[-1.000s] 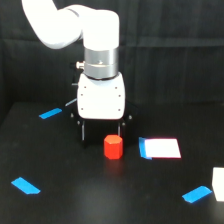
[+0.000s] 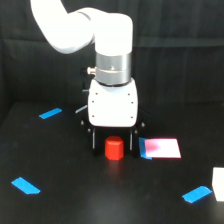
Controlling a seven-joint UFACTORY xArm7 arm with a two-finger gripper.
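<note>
The white arm reaches down from the top centre, its black gripper (image 2: 114,142) low over the dark table with a finger on either side of a red block (image 2: 114,149). The block stands upright on the table. Whether the fingers touch it is hard to tell.
Right of the gripper lies a white card (image 2: 163,147) with a pink and blue edge. Blue tape strips mark the table at left and right, and a white item (image 2: 218,182) sits at the right edge. The front middle is clear.
The arm and gripper have come down and slightly right, so the fingers now flank the red block.
</note>
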